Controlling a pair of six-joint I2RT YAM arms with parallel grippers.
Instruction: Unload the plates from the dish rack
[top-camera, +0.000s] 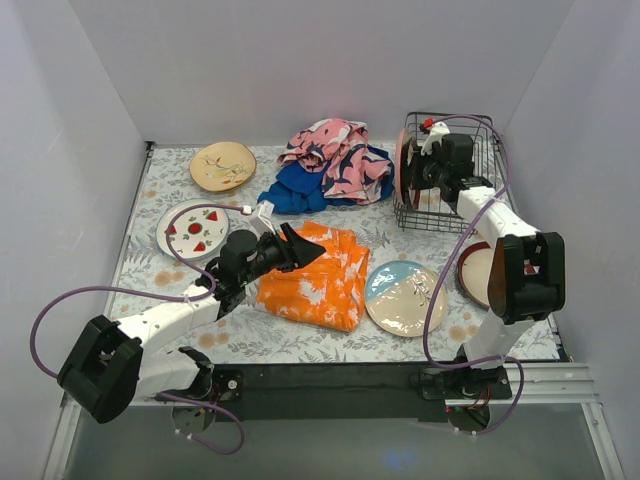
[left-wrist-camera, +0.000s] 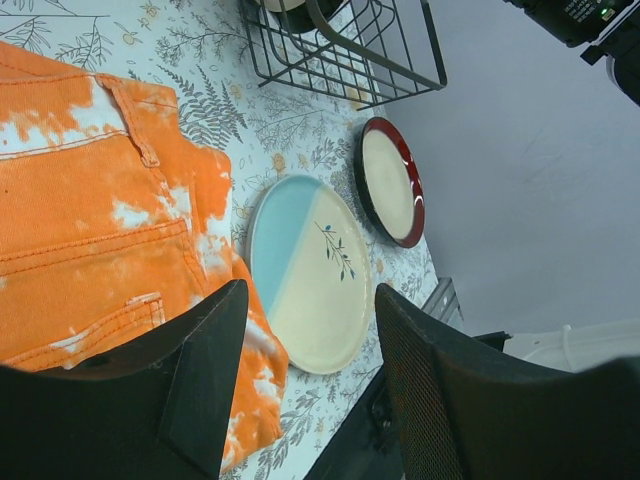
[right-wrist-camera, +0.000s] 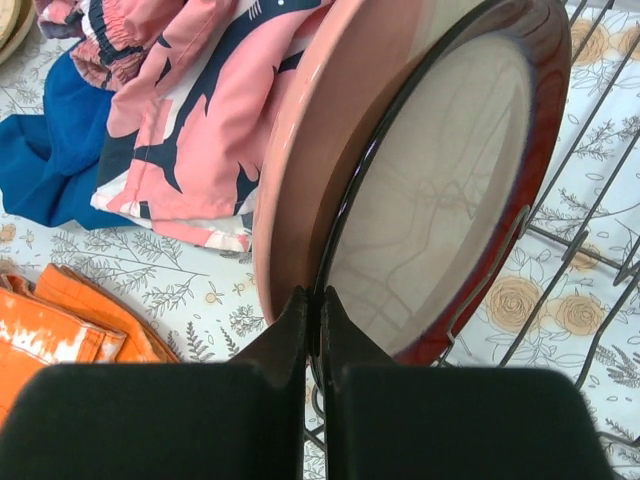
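Observation:
In the wire dish rack (top-camera: 433, 219) at the back right, a pink plate (right-wrist-camera: 290, 215) and a dark-red-rimmed plate (right-wrist-camera: 440, 190) with a cream face stand on edge, side by side. My right gripper is shut on the near edge of the red-rimmed plate, its fingertips meeting at the dark rim. Over the orange cloth, my left gripper (top-camera: 300, 248) hangs with its fingers (left-wrist-camera: 222, 330) apart and nothing between them. Flat on the table lie a blue-and-cream plate (top-camera: 405, 298), another red-rimmed plate (left-wrist-camera: 388, 180), a strawberry plate (top-camera: 192, 228) and a yellow plate (top-camera: 222, 165).
An orange cloth (top-camera: 325, 290) covers the table's middle. Pink patterned cloth (top-camera: 345, 150) and blue cloth (top-camera: 300, 190) are heaped just left of the rack. Bare tabletop shows between the yellow plate and the blue cloth.

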